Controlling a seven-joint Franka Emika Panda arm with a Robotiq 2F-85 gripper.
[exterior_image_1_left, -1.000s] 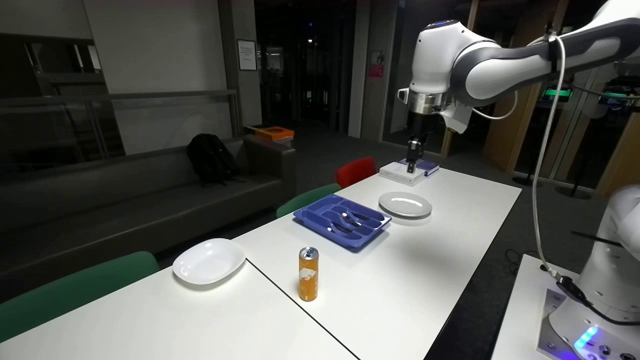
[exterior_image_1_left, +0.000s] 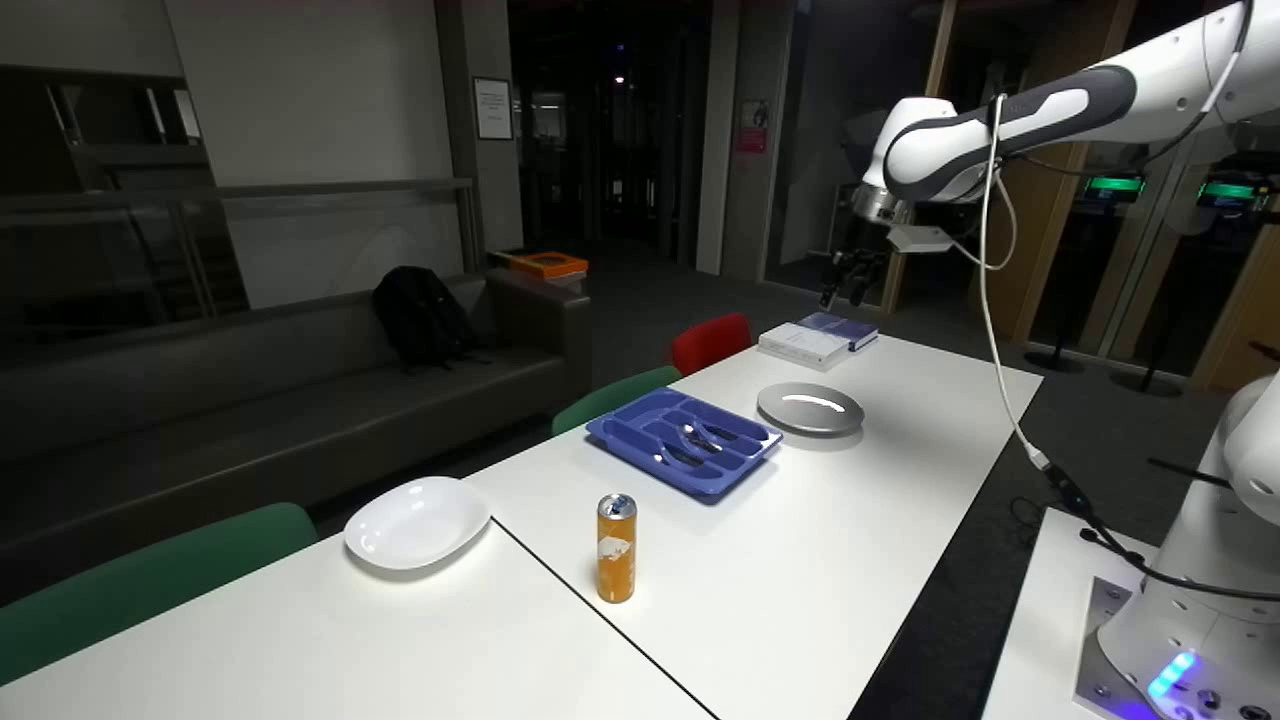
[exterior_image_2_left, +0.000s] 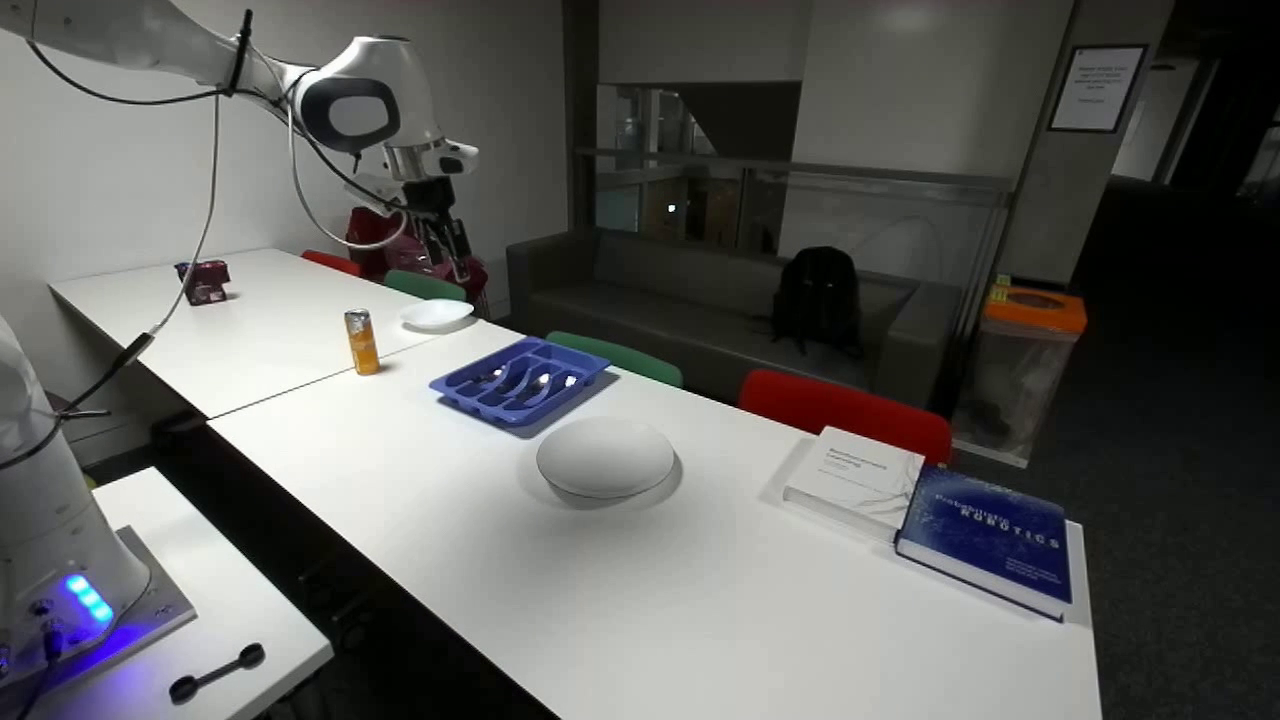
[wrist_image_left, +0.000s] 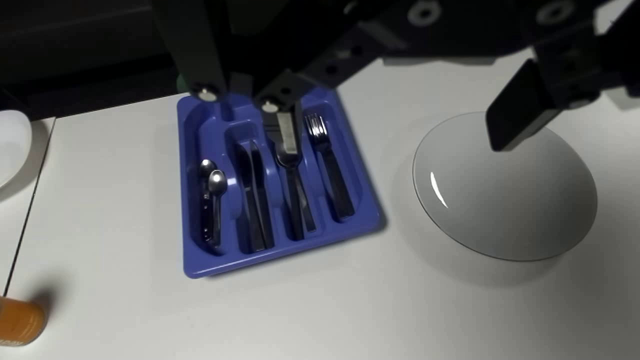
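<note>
My gripper is open, its fingers wide apart and nothing between them. In exterior view 1 the gripper (exterior_image_1_left: 849, 278) hangs in the air, clear of the table and tilted. In the wrist view one finger overlaps the blue cutlery tray (wrist_image_left: 282, 255), the other the grey plate (wrist_image_left: 504, 204). Inside the tray lie a fork (wrist_image_left: 333, 171), knives (wrist_image_left: 255, 198) and small spoons (wrist_image_left: 217, 182), each kind in its own compartment. An orange can (exterior_image_1_left: 617, 552) stands upright near the table seam. A white dish (exterior_image_1_left: 417, 524) rests farther left.
Beyond the plate, a white book (exterior_image_2_left: 854, 480) and a blue book (exterior_image_2_left: 986, 534) lie at the table's far end. Chairs line the sofa side, including a red one (exterior_image_2_left: 846, 414). The right side of the white table (exterior_image_1_left: 792, 564) is free.
The arm has moved away from exterior view 1, and the gripper has gone from pointing down to tilted. Tray, plates, can and books have stayed put.
</note>
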